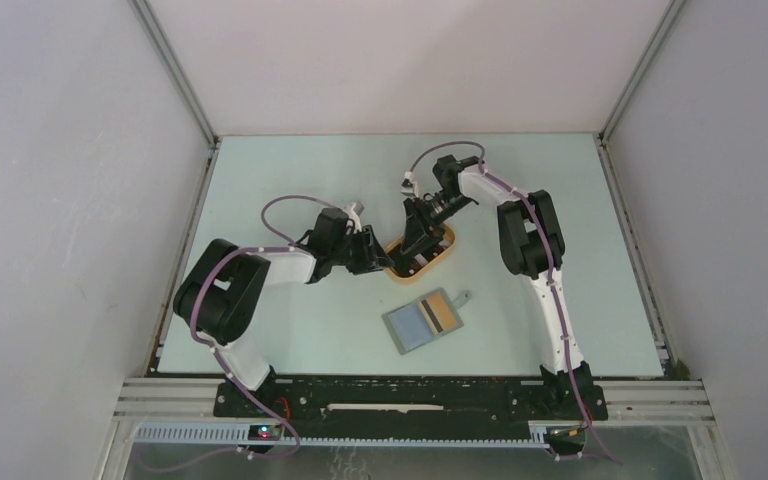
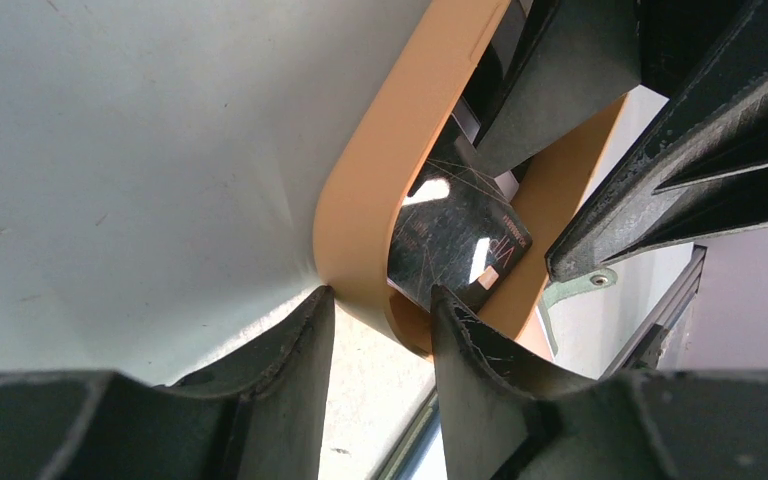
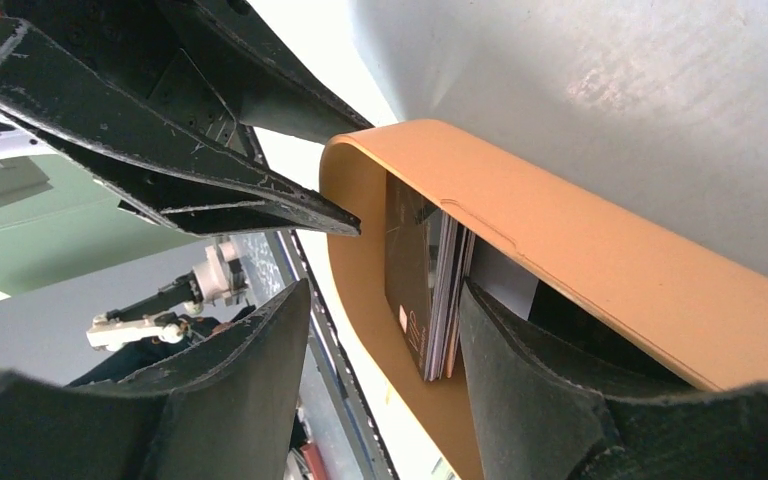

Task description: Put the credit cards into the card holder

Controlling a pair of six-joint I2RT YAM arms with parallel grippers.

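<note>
An orange oval tray (image 1: 439,259) sits mid-table, holding dark credit cards (image 2: 455,235). My left gripper is at the tray's near-left end, its fingers part open around the curved wall. My right gripper reaches into the tray from above. In the right wrist view its fingers stand apart, with a stack of cards (image 3: 412,280) on edge against the inner wall between and beyond them; whether they grip it cannot be told.
A grey card holder (image 1: 410,325) with blue and tan panels lies open below the tray. The table around it and at both back corners is clear.
</note>
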